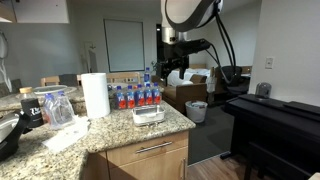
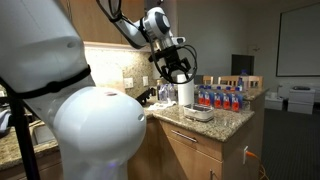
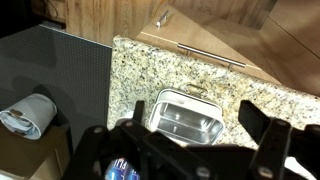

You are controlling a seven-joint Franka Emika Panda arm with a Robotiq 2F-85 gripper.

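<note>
High above the counter hangs my gripper, open and clear of everything below it. From the wrist it looks down on a shiny metal tray (image 3: 188, 114), rectangular and empty as far as shows. The tray (image 1: 148, 115) rests on the speckled granite counter (image 1: 118, 133), close to its front edge. Just behind it stand several bottles (image 1: 139, 97) with blue caps and red-and-blue labels. One of them, a bottle (image 3: 122, 170), shows at the bottom of the wrist view, partly hidden by the gripper.
A paper towel roll (image 1: 96, 96) stands left of the bottles. Farther left are a clear plastic container (image 1: 58, 110), a dark bottle (image 1: 29, 105) and a black pan (image 1: 12, 135). Below the counter is a wooden drawer (image 1: 148, 150) with a bar handle. Bare granite surrounds the tray's front and left.
</note>
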